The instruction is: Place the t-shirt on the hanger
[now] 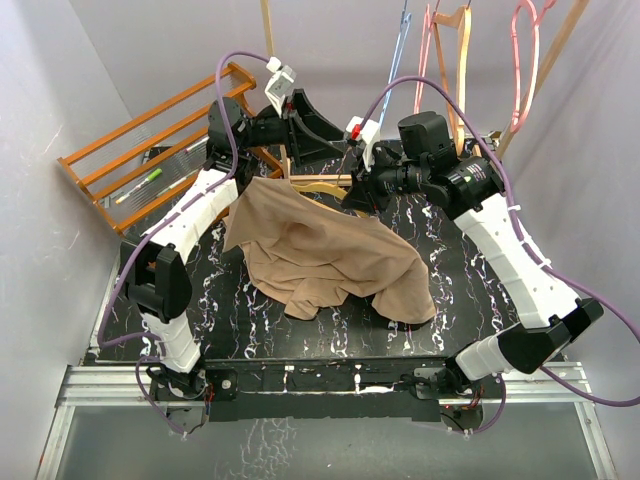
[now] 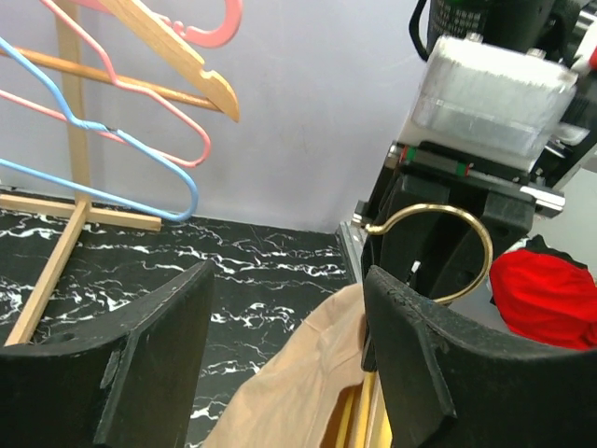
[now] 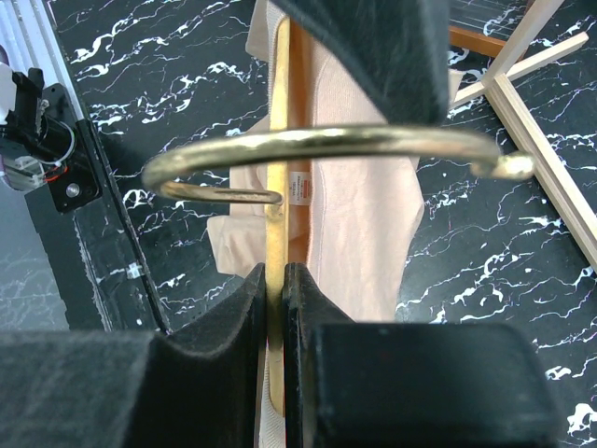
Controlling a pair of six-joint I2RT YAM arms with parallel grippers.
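Note:
A beige T-shirt [image 1: 320,255] is draped below both arms, with a wooden hanger [image 1: 325,188] at its upper edge. In the right wrist view the hanger's pale bar [image 3: 277,233] runs inside the shirt [image 3: 364,215]. My right gripper [image 1: 360,195] is shut on that hanger [image 3: 275,308], a brass hook above it. My left gripper [image 1: 305,135] is above the shirt's upper edge, its fingers apart with nothing clearly between them; in the left wrist view, cloth and the hanger show beyond them.
Pink, blue and wooden hangers [image 2: 187,51] hang on a rack at the back right. An orange wooden rack [image 1: 130,130] stands at the left. A red object [image 2: 541,289] is at the edge of the left wrist view. Dark marble tabletop [image 1: 460,300] surrounds the shirt.

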